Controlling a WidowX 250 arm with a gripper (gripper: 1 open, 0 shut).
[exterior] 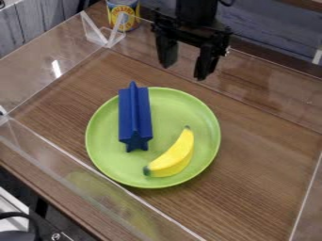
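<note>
A black gripper (187, 49) hangs at the upper middle of the camera view, open, with its two fingers spread over bare wooden floor behind a green plate (153, 170). On the plate lie a blue bar-like object (134, 118) on the left and a yellow banana (170, 154) on the right. Nothing shows between the fingers.
A blue and yellow can (122, 14) stands at the back left near the tray's edge. The wooden surface (258, 141) right of the plate is clear, as is the area left of it. A black cable shows at the lower left corner.
</note>
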